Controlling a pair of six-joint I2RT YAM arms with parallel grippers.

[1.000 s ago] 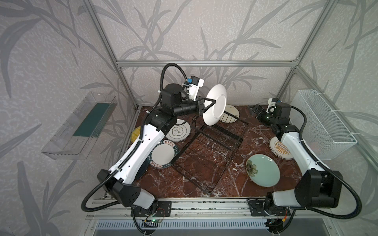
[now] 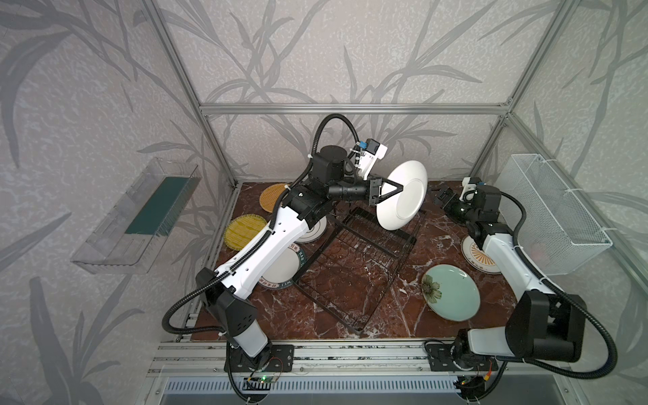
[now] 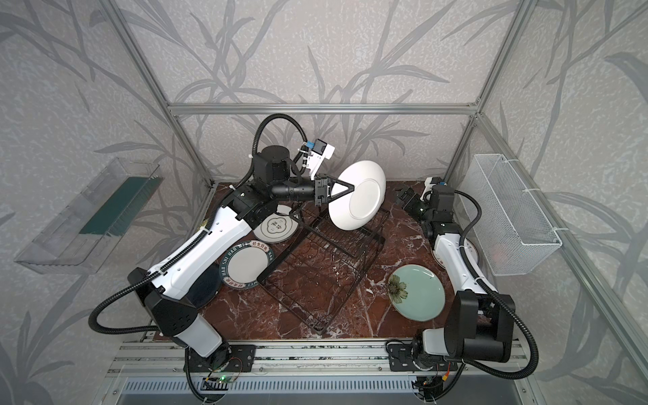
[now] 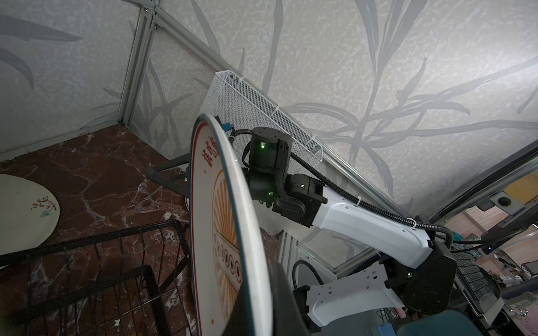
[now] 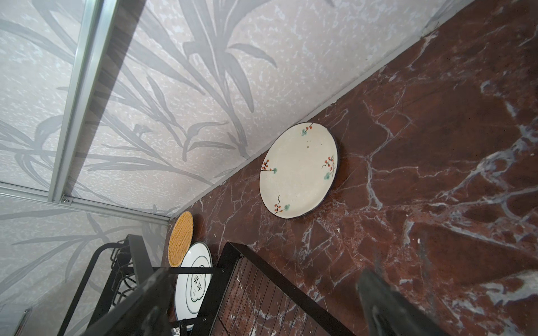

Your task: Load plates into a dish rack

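In the top views my left gripper (image 2: 388, 190) is shut on a white plate (image 2: 405, 202), held nearly upright above the black dish rack (image 2: 357, 270), toward its back right. In the left wrist view this plate (image 4: 213, 235) shows a fanned orange pattern and a dark rim. My right gripper (image 3: 405, 197) is open, off to the right of the held plate and low over the table, with nothing seen between its fingers. In the right wrist view a cream floral plate (image 5: 297, 168) lies flat beyond the rack's edge.
A pale green plate (image 2: 451, 291) lies front right; another patterned plate (image 2: 480, 255) is under the right arm. Several plates lie left of the rack, including a blue-lettered one (image 3: 246, 263). A wire basket (image 2: 553, 222) is at the right wall, a clear tray (image 2: 135, 216) at the left.
My left gripper and its plate have moved to the right, toward the right arm. My right gripper has shifted slightly downward in the top left view.
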